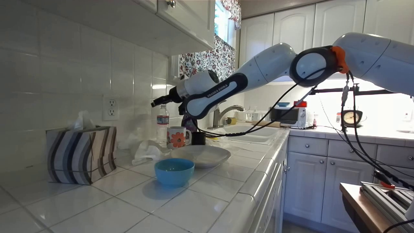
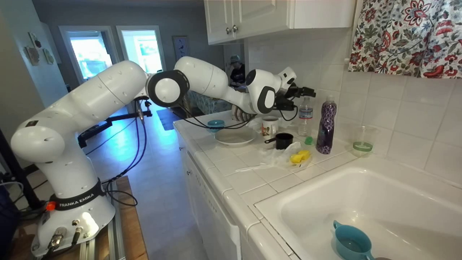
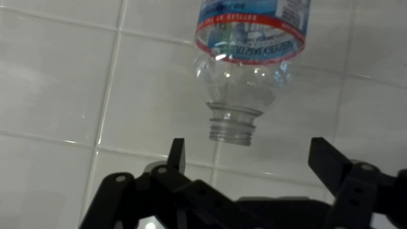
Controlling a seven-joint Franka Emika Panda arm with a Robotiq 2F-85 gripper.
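Observation:
A clear plastic water bottle (image 3: 248, 84) with a blue and red label stands upright on the counter near the tiled wall; its neck has no cap. My gripper is open, with its two fingers (image 3: 177, 154) wide apart and nothing held between them. In the wrist view the bottle's mouth points toward the gap, just beyond the fingertips. Exterior view 1 shows the gripper (image 1: 156, 103) level with or slightly above the bottle's top (image 1: 163, 116). From the other side, the gripper (image 2: 308, 91) overlaps the upper end of the bottle (image 2: 305, 119).
Around the bottle stand a flowered mug (image 1: 177, 137), a black pot (image 2: 283, 141), a purple bottle (image 2: 326, 128) and a green cap (image 2: 308, 140). A plate (image 1: 209, 155), blue bowl (image 1: 174, 174) and tissue box (image 1: 79, 155) are nearer the front. The sink (image 2: 312, 190) lies beyond.

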